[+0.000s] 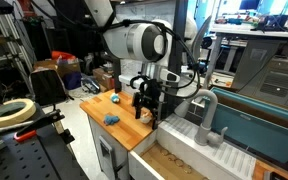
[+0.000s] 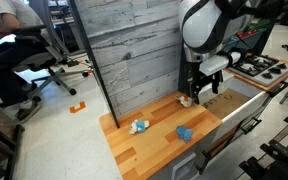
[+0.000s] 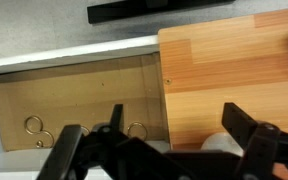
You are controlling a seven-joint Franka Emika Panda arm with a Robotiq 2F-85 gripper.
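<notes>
My gripper is open, its two dark fingers standing wide apart in the wrist view. It hangs above the border between a wooden counter point(image 3: 204, 95) and an open drawer point(image 3: 79, 85) with a brown bottom. A whitish object point(image 3: 222, 143) lies on the wood, partly covered by the right-hand finger. In exterior view 1 this whitish object point(image 1: 145, 117) rests near the counter's edge, close to the fingers. Blue items are also on the counter: a crumpled one point(image 1: 111, 119) in front and a smaller one point(image 1: 115, 98) farther back. Nothing shows gripped.
Several thin ring-like items point(image 3: 34, 125) lie in the drawer. A grey faucet point(image 1: 202, 98) curves up beside the arm, above a white drying rack point(image 1: 199, 140). A grey partition point(image 2: 144, 45) stands behind the counter. Bare wood lies between the scattered items.
</notes>
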